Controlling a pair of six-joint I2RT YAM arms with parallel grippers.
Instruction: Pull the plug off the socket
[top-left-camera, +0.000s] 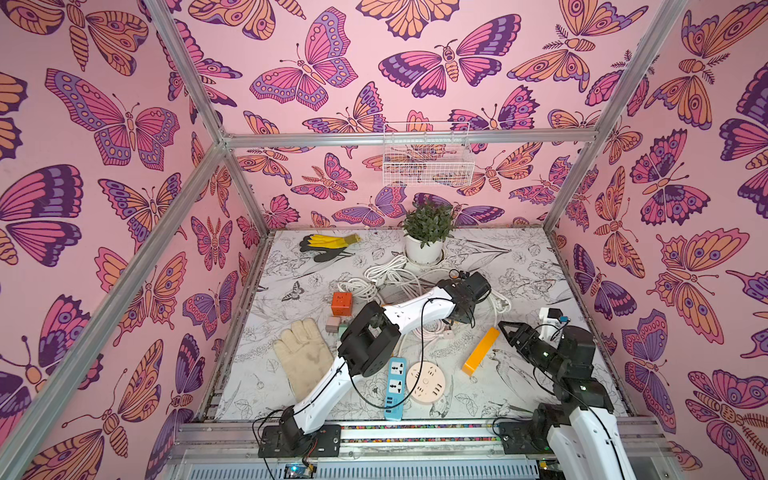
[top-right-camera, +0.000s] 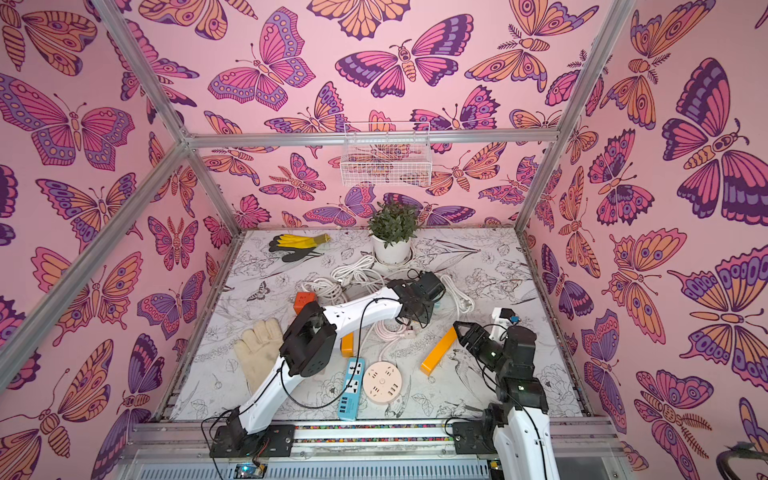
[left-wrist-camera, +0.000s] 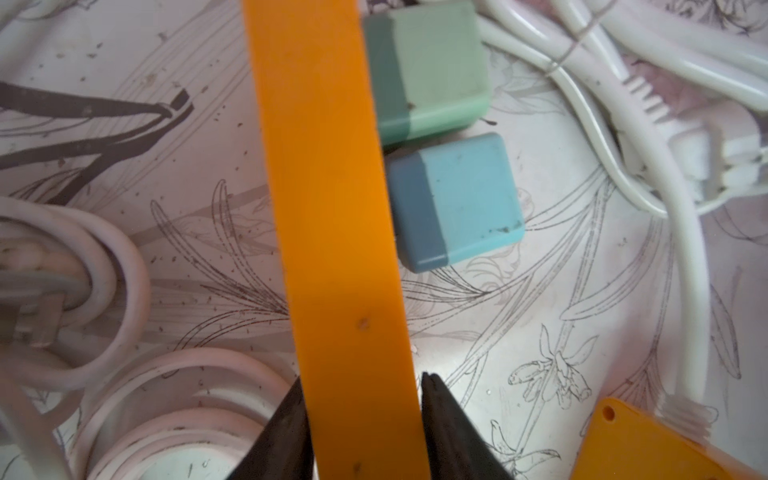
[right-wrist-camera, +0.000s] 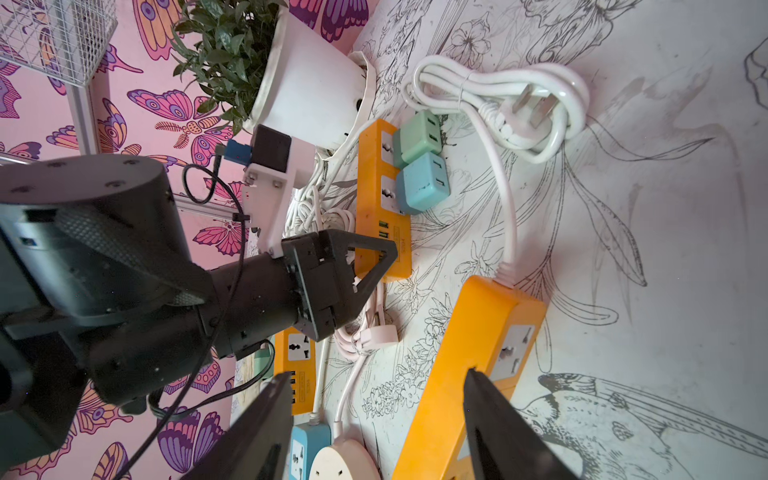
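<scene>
In the left wrist view, an orange power strip (left-wrist-camera: 336, 224) runs lengthwise right under my left gripper, whose fingers straddle its near end; whether they touch it is unclear. A green plug and a blue plug sit beside that strip; the right wrist view shows both at its sockets (right-wrist-camera: 376, 200). In the top left view my left gripper (top-left-camera: 468, 296) hangs over these items near the plant. My right gripper stands open above a nearer orange strip (right-wrist-camera: 472, 352), nothing visible held.
A plant pot (top-left-camera: 424, 249), coiled white cables (top-left-camera: 392, 272), gloves (top-left-camera: 300, 356), a red cube (top-left-camera: 341, 302), a blue strip (top-left-camera: 395, 388) and a round socket (top-left-camera: 425, 381) crowd the table. The table's right rear is fairly clear.
</scene>
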